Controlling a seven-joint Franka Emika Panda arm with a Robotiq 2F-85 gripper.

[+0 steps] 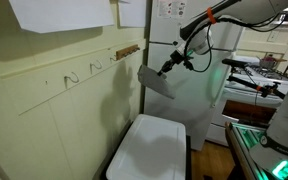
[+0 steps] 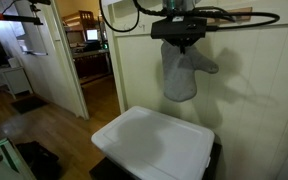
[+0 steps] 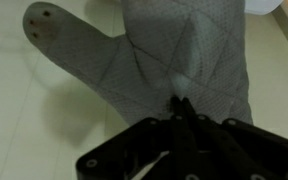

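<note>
A grey quilted oven mitt hangs in the air beside the wall, above the white-topped surface. My gripper is shut on its upper part, and the cloth droops below. In exterior view 2 the mitt dangles under the gripper, its thumb pointing right. From the wrist, the mitt fills much of the picture, and the closed fingertips of the gripper meet its fabric. Some brown spots mark the thumb end.
Metal hooks and a wooden rack are fixed to the cream wall. Below stands a white flat top, bare. A white fridge is behind the arm; papers hang high on the wall.
</note>
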